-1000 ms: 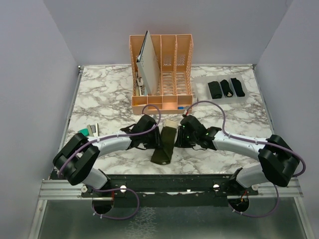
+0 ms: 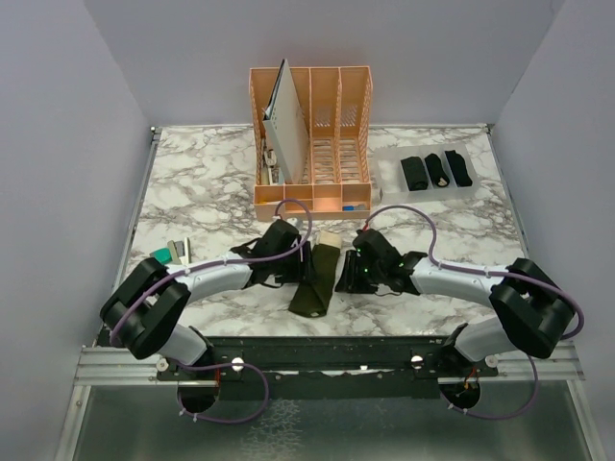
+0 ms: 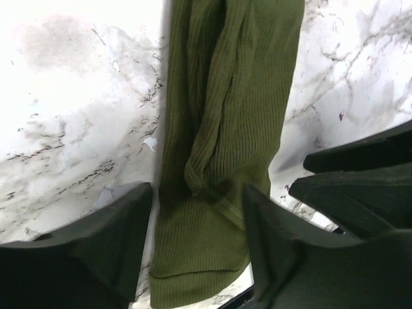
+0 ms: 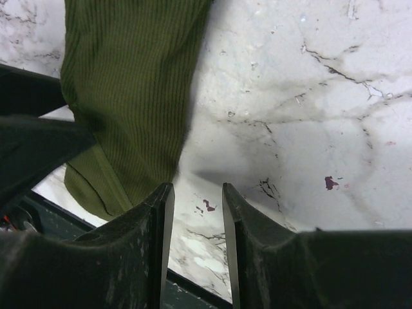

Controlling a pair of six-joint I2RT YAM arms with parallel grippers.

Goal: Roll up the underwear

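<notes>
A dark olive ribbed underwear (image 2: 327, 261) lies folded into a long narrow strip at the middle of the table, its near end (image 3: 193, 273) spread flatter and wider. Lengthwise folds run along it in the left wrist view. My left gripper (image 2: 306, 263) is part open above the strip's left side; its fingers (image 3: 129, 215) straddle the lower section without visibly pinching cloth. To the right of the strip, close to its edge, is my right gripper, part open with only bare table between its fingertips. Left fingers (image 4: 38, 145) cross over the cloth in the right wrist view.
A peach divided organizer (image 2: 327, 197) holding a tall white board (image 2: 286, 125) stands at the back. A clear tray (image 2: 389, 182) with several dark rolled garments (image 2: 414, 174) sits back right. Small green and grey items (image 2: 161, 255) lie at left. The right foreground is clear.
The right gripper shifted slightly toward the near side. The strip's near end slid slightly left.
</notes>
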